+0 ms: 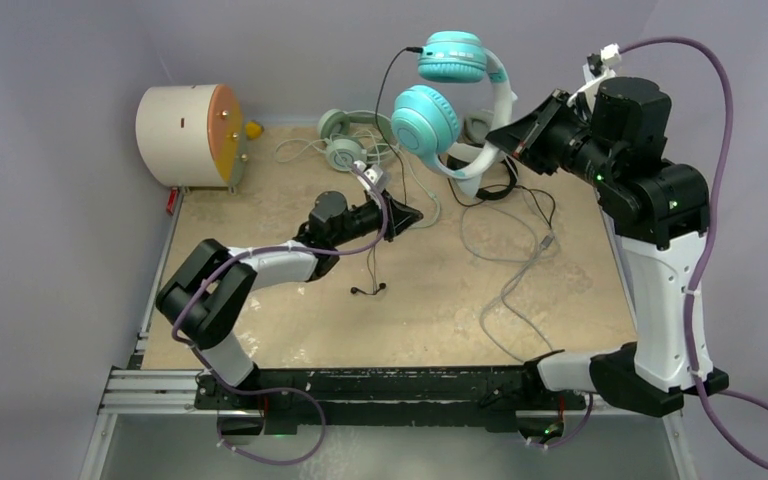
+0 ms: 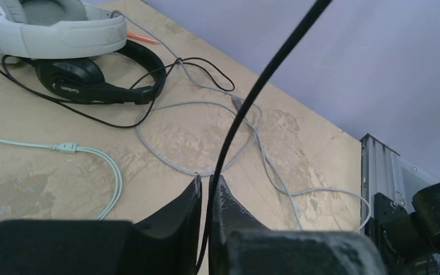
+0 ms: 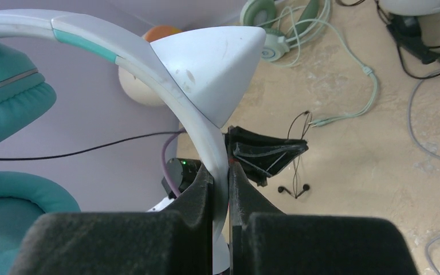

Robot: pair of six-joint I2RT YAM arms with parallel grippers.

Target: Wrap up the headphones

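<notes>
Teal and white headphones (image 1: 425, 120) hang in the air at the back of the table, their white band (image 3: 203, 134) clamped in my right gripper. From the upper ear cup, a thin black cable (image 1: 384, 84) droops toward my left gripper (image 1: 418, 216), which is lower and to the left, above the table. In the left wrist view, the black cable (image 2: 252, 94) runs down into the narrow gap of my left gripper. Its fingers stand slightly apart around the cable.
Pale green headphones (image 1: 345, 152) and white headphones (image 2: 57, 39) rest at the back, with black headphones (image 2: 71, 77) beside them. Black earbuds (image 1: 368, 290) and a looped grey cable (image 1: 508, 290) lie on the table. A white drum (image 1: 175, 135) stands back left. The front-middle surface is clear.
</notes>
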